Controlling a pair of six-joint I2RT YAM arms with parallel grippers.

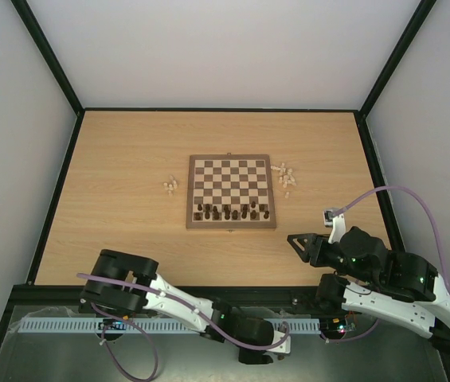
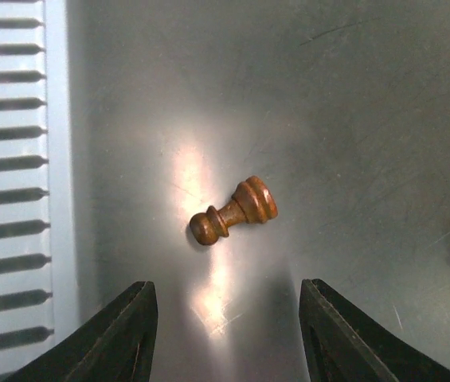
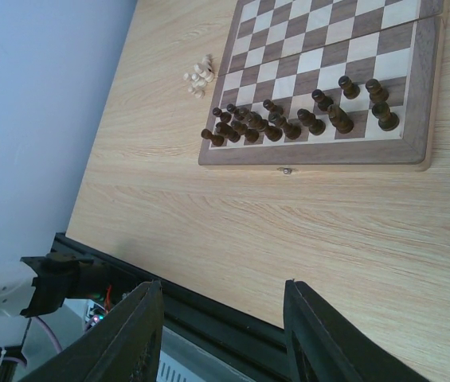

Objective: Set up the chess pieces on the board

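A dark wooden pawn (image 2: 232,211) lies on its side on the grey metal surface below the table edge, centred beyond the open fingers of my left gripper, nothing between them. The chessboard (image 1: 191,191) holds dark pieces (image 3: 340,119) upright along its near rows. Loose pale pieces lie beside it, one group on the left (image 1: 170,185) and another on the right (image 1: 284,175). My right gripper is open and empty over the table's front edge, right of and nearer than the board.
The wooden table (image 1: 129,231) has free room around the board. A slotted white rail (image 2: 17,207) runs beside the fallen pawn, below the table's dark front edge.
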